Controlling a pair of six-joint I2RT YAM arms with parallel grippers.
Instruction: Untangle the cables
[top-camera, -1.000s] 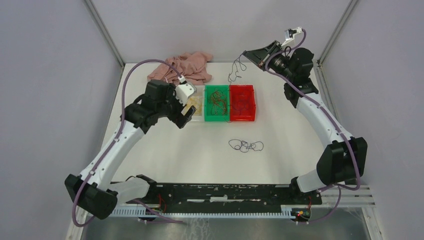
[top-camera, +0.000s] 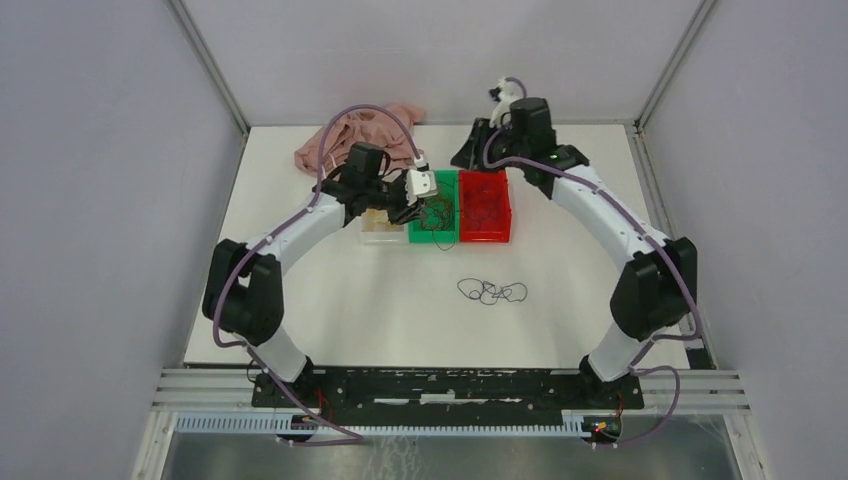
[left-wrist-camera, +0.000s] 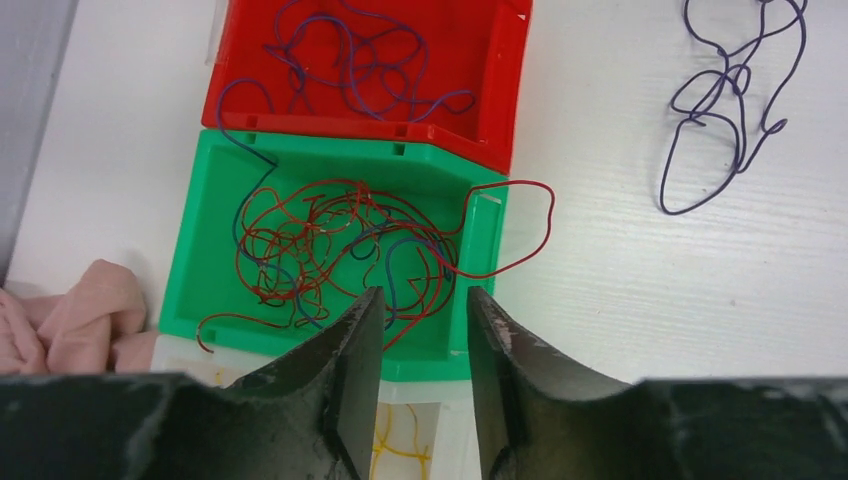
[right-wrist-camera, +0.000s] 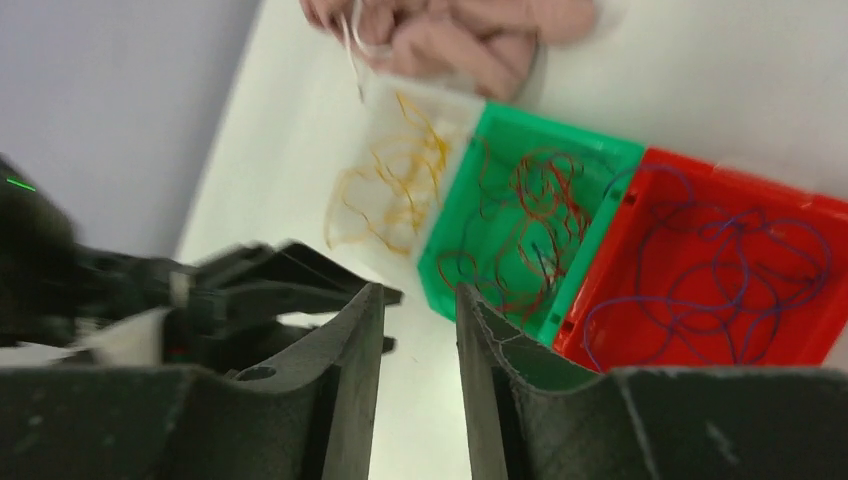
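Note:
Tangled red and blue cables lie in the green bin (left-wrist-camera: 185, 260) (right-wrist-camera: 450, 240), a red loop over its edge. The red bin (left-wrist-camera: 495, 80) (right-wrist-camera: 820, 300) holds blue cables. A dark tangled cable (top-camera: 492, 292) (left-wrist-camera: 740, 130) lies on the bare table in front. My left gripper (top-camera: 405, 208) hangs over the green bin's edge, fingers apart, nothing between them. My right gripper (top-camera: 470, 150) is above the back of the red bin, fingers apart and empty.
A white bin (left-wrist-camera: 450, 430) (right-wrist-camera: 390, 130) with yellow cables adjoins the green bin. A pink cloth (top-camera: 365, 130) lies at the back left. The front of the table is mostly clear.
My right gripper has swung left and forward from the back right; the cable that hung from it is gone from it. My left arm has moved rightward toward the green bin.

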